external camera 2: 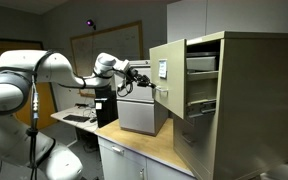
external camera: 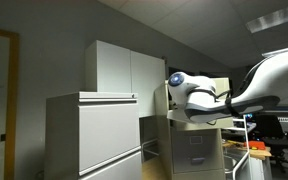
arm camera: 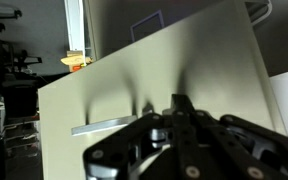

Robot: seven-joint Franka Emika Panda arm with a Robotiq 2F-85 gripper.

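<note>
In exterior view 2 the tall beige cabinet's door (external camera 2: pixel 168 78) stands open, a bar handle (external camera 2: pixel 162 89) on its face. My gripper (external camera 2: pixel 145 80) is just to the left of that door, at about handle height. The wrist view is mostly filled by the pale door panel (arm camera: pixel 209 75), with its silver handle (arm camera: pixel 101 126) left of the dark fingers (arm camera: pixel 181 104). The fingers are shut and nothing shows between them. Their tips appear close to the panel; whether they touch it is unclear. Exterior view 1 shows the arm's wrist (external camera: pixel 180 78) in front of the far cabinet.
Inside the open cabinet, shelves (external camera 2: pixel 202 75) hold grey boxes. Below lies a wooden counter (external camera 2: pixel 149 141) over white drawers. A smaller grey cabinet (external camera 2: pixel 137 115) stands behind my gripper. White cabinets (external camera: pixel 109 130) fill the middle of exterior view 1.
</note>
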